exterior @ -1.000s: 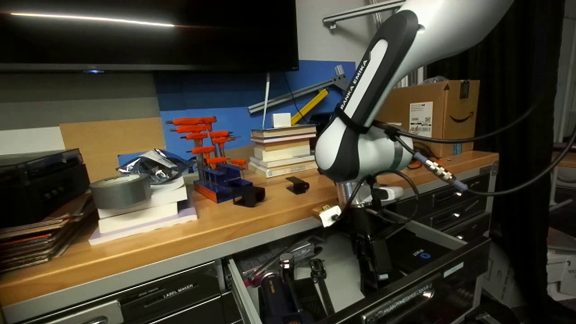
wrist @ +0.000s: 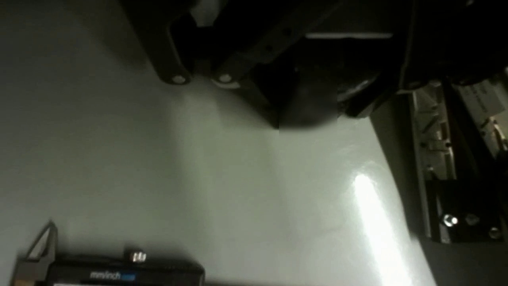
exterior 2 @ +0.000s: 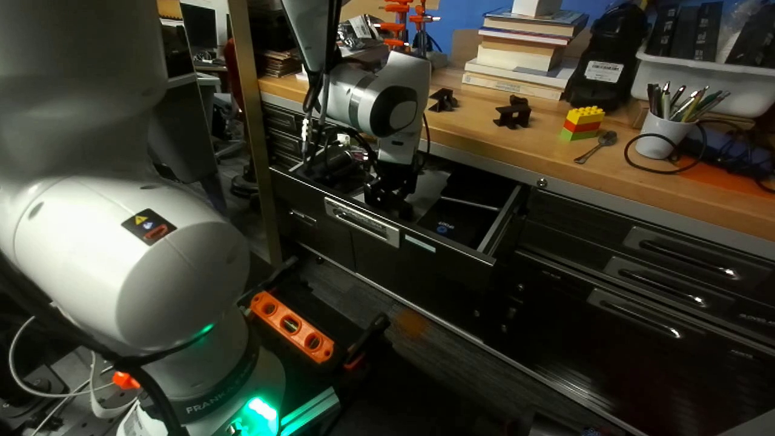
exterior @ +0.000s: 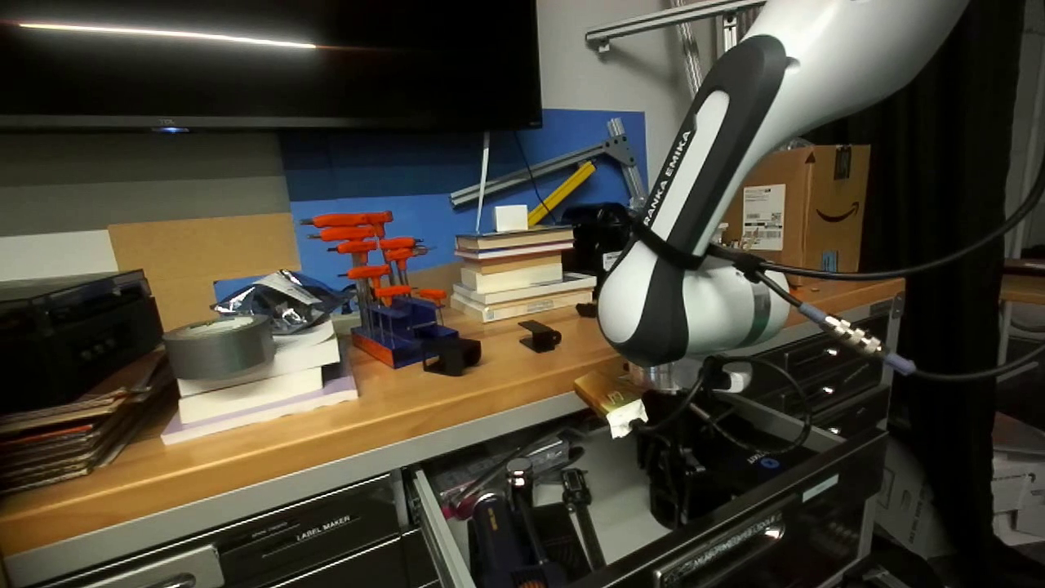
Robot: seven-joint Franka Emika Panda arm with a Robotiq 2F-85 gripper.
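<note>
My gripper reaches down into an open drawer, close behind its front panel. In the wrist view the gripper is shut with a dark, blurred shape between its fingers; I cannot tell what that thing is. The light drawer floor lies bare below the fingertips. A digital caliper lies at the lower left of that view. From outside, the fingertips are dark against dark surroundings, and the held thing cannot be made out.
A black box lies to the right in the drawer; dark hand tools fill the left. The wooden countertop overhangs the back. On it stand stacked books, a hex-key stand and toy bricks.
In exterior view 1, the arm has shifted right and its wrist sits a little lower. The gripper remains inside the drawer, turned differently; the drawer looks unmoved.
</note>
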